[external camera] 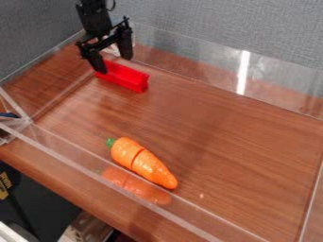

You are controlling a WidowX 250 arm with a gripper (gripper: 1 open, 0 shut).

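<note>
My black gripper [104, 49] is at the back left, just above a red rectangular block [124, 77] that lies on the wooden surface near the rear corner. The fingers straddle the area over the block's left end; whether they touch it is unclear. They appear spread apart. An orange toy carrot [143, 162] with a green top lies near the front centre.
Clear plastic walls [244, 69] border the wooden surface [233, 151]. The middle and right of the surface are clear. A dark gap with some hardware lies beyond the front-left edge.
</note>
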